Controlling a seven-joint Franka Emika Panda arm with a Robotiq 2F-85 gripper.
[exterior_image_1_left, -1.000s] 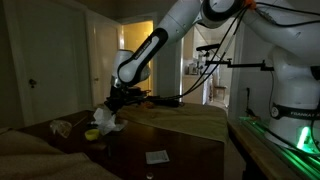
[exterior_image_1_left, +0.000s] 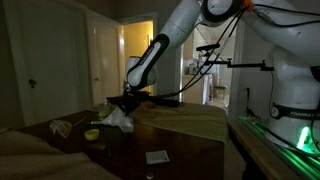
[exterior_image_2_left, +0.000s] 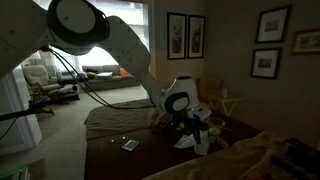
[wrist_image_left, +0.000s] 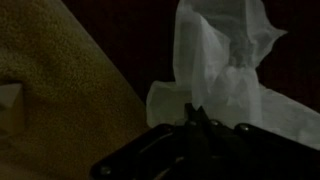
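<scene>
A thin white sheet, cloth or paper (exterior_image_1_left: 119, 121), is bunched beneath my gripper (exterior_image_1_left: 125, 106) on the far side of the dark table. In the wrist view the sheet (wrist_image_left: 225, 60) gathers into a fold at the fingertips, and my gripper is shut on it. Its loose parts spread to both sides of the fingers. Seen from the other side, the sheet (exterior_image_2_left: 197, 144) hangs or drapes below the gripper (exterior_image_2_left: 190, 127); whether its lower edge touches the table cannot be made out.
A small yellow bowl (exterior_image_1_left: 92, 134) stands left of the sheet. Near the table's front lies a small pale card (exterior_image_1_left: 157, 157). Tan cloth (exterior_image_1_left: 190, 119) covers the back right, and a brown blanket (exterior_image_1_left: 35, 158) the left. Bare dark tabletop (exterior_image_1_left: 115, 160) shows between them.
My gripper and the white sheet have shifted together to the right in exterior view 1, away from the yellow bowl. The bowl and card have stayed put.
</scene>
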